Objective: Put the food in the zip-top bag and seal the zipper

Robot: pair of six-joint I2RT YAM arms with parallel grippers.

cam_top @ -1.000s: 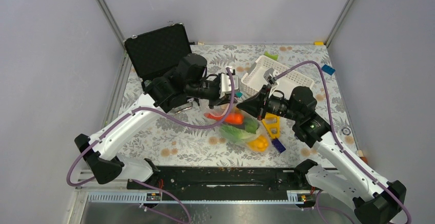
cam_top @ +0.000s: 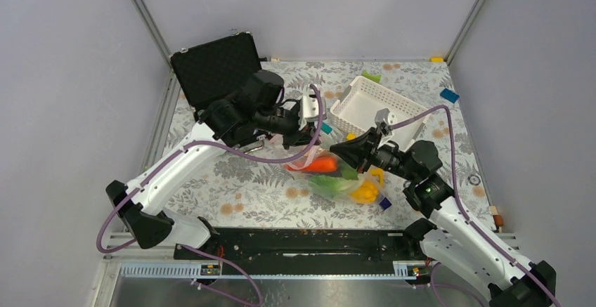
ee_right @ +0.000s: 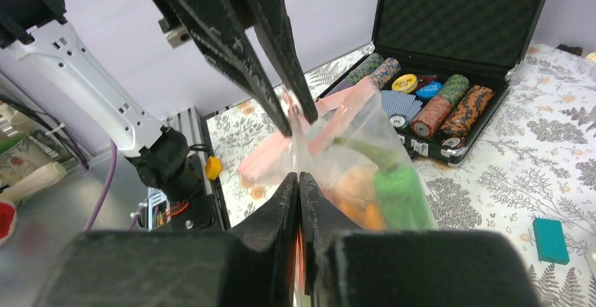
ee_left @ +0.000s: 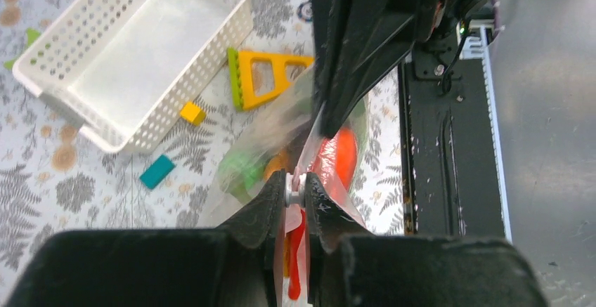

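The clear zip bag (cam_top: pixel 327 184) with pink top strips holds orange, green and yellow food above the table (cam_top: pixel 239 201). My left gripper is shut on the bag's top edge. My right gripper is beside it, its fingertips close together on or at the pale strip of the bag's top; whether they grip it is unclear. In the top view both wrists meet over the bag, hiding part of it.
A white basket (ee_left: pixel 119 47) stands behind, with a yellow toy frame (ee_left: pixel 253 68), yellow block (ee_left: pixel 192 112) and teal block (ee_left: pixel 157 171). An open black chip case (ee_right: pixel 450 96) sits at the back left.
My right gripper has moved slightly right and toward the front, and the bag's yellow end has shifted right with it. The left gripper has moved slightly.
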